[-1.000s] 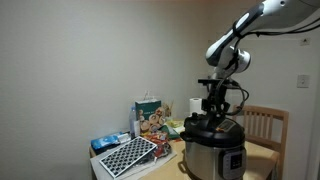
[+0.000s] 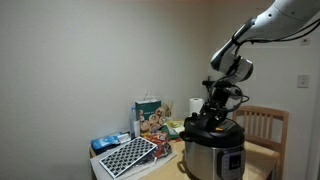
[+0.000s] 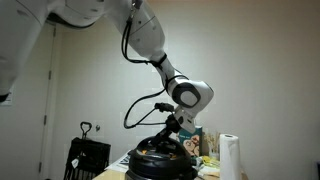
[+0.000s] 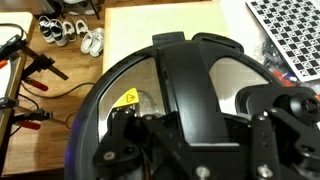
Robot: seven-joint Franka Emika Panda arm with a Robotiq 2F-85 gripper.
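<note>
A round cooker [image 2: 203,160] with a silver body stands on the wooden table, its dark lid [image 2: 204,134] on top. My gripper [image 2: 210,116] is low over the lid, its fingertips at or very close to the top. Seen from the other side, the gripper [image 3: 178,132] comes down onto the lid [image 3: 158,160] at a slant. In the wrist view a broad black bar [image 4: 190,88] runs across the lid towards the gripper. The gripper is shut; the view does not show anything clearly gripped between its fingers.
A black-and-white checkered board [image 2: 128,156], a gift bag [image 2: 147,110] and a bottle crowd the table's left side. A paper towel roll [image 3: 230,157] stands behind the cooker. A wooden chair [image 2: 265,122] is close on the right. Shoes [image 4: 92,40] lie on the floor.
Over the last second my arm's wrist has shifted a little to the right and tilted, while the gripper stays low over the lid. The cooker has not visibly moved.
</note>
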